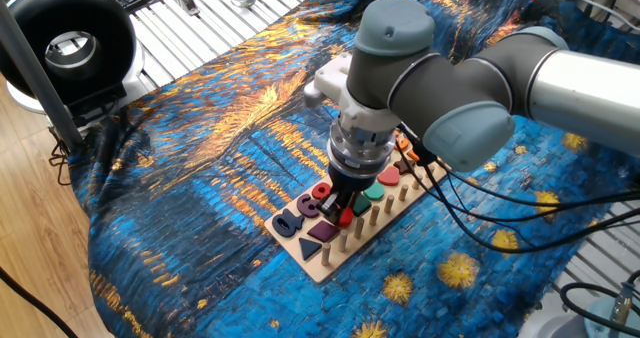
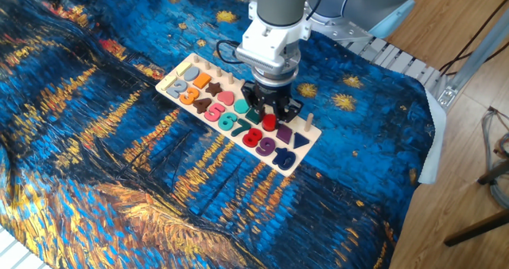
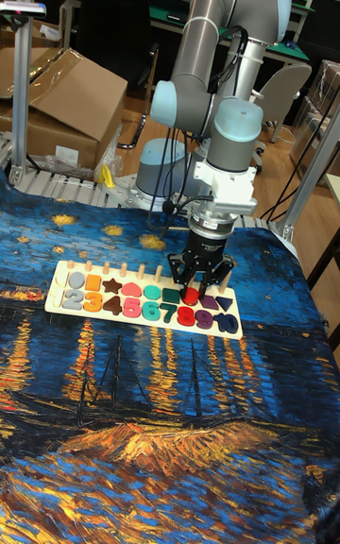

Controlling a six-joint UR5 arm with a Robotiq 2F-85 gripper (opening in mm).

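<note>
A wooden puzzle board (image 2: 310,151) lies on the painted cloth, carrying coloured numbers, flat shapes and a row of pegs. My gripper (image 3: 193,287) points down at the board, low over its shape row. The red shape piece (image 2: 269,122) is at the fingertips, between the dark green square and the purple shape (image 2: 284,133). Just in front of it sits the red 8 (image 2: 252,137). In exterior view 1 the fingers partly cover the red piece (image 1: 345,218). Whether the fingers touch or grip it cannot be made out.
Pegs (image 1: 343,240) stand upright along one long side of the board, close to the gripper. A navy triangle (image 1: 310,248) and a dark number piece (image 1: 287,223) are at the board's near end. Around the board, the cloth (image 2: 159,197) is clear. Black cables hang from the arm.
</note>
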